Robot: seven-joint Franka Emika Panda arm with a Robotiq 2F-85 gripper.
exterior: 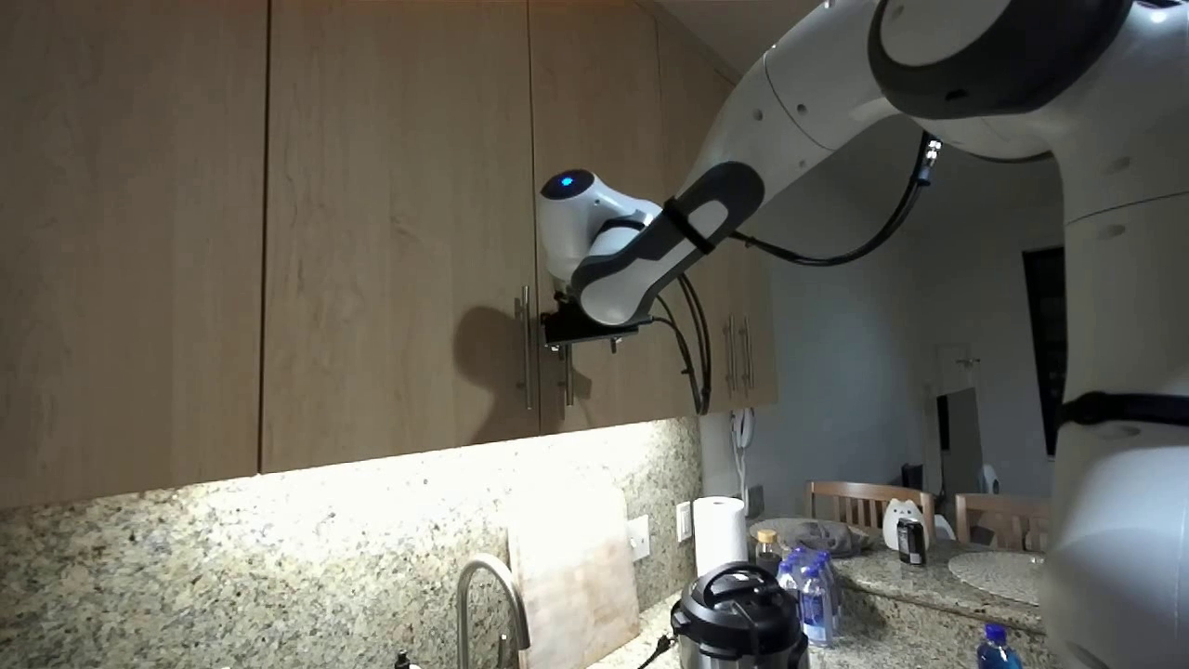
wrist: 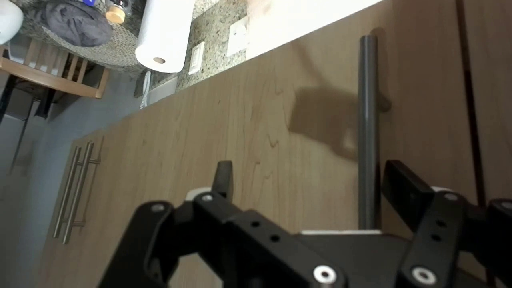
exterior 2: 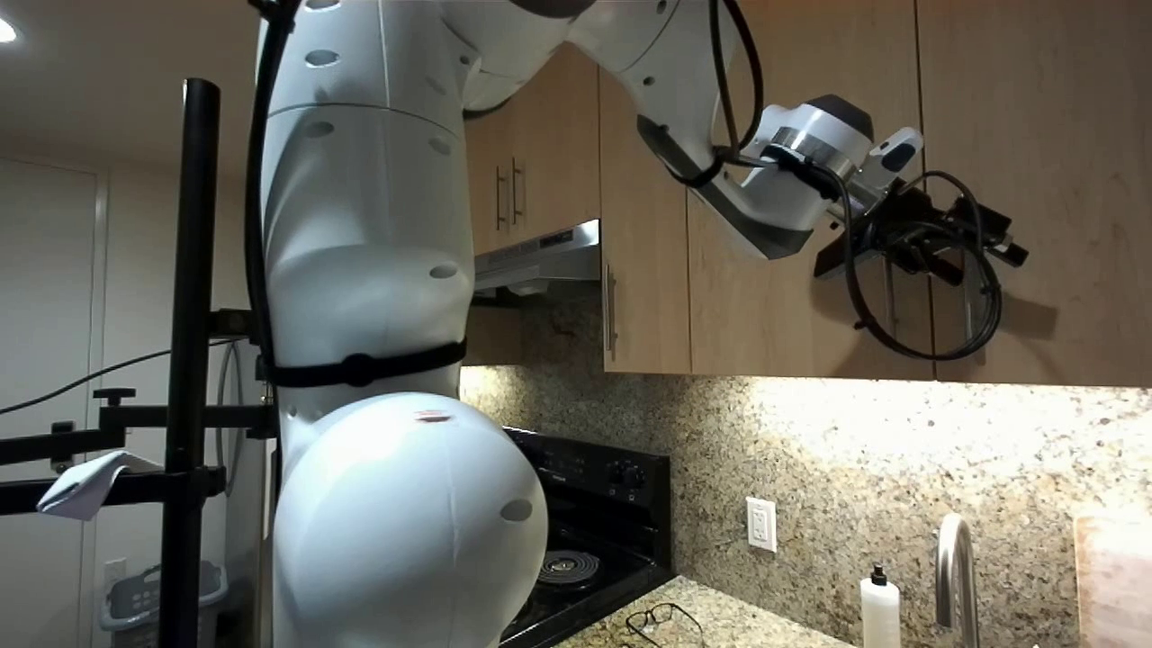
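In the wrist view a vertical steel bar handle (wrist: 368,129) stands on a light wood cabinet door (wrist: 259,134). My gripper is open in front of that door, its two black fingers (wrist: 404,189) wide apart. The bar lines up with the gap between them, much closer to the right finger than to the left one; whether it touches is unclear. Seen from the side, the black gripper body hangs by the upper cabinets, over the upper part of this handle (exterior: 569,379). A neighbouring handle (exterior: 527,351) is just left of it. The doors here are closed.
Another pair of bar handles (wrist: 74,192) sits farther along the cabinets. Below are a faucet (exterior: 496,596), a cutting board (exterior: 574,574), a pressure cooker (exterior: 738,624) and a paper towel roll (exterior: 719,533). Cables (exterior 2: 918,351) loop loosely around the wrist.
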